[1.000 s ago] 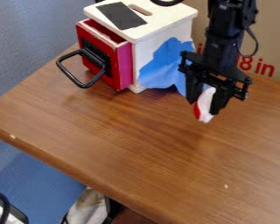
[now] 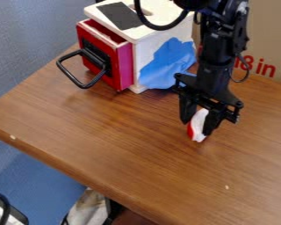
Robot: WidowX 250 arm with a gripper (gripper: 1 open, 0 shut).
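Note:
My black gripper (image 2: 206, 112) points down over the right-middle of the wooden table. Below and between its fingers is a small white and red object (image 2: 197, 127), low at the tabletop; the gripper appears to be shut on it, with much of it hidden by the fingers.
A white and red toy oven (image 2: 136, 49) with a black handle stands at the back left, a blue cloth (image 2: 164, 63) beside it. A cardboard box (image 2: 270, 44) is behind. The front and left of the table are clear.
My gripper has moved down and slightly forward, toward the viewer, with the white and red object moving along with it.

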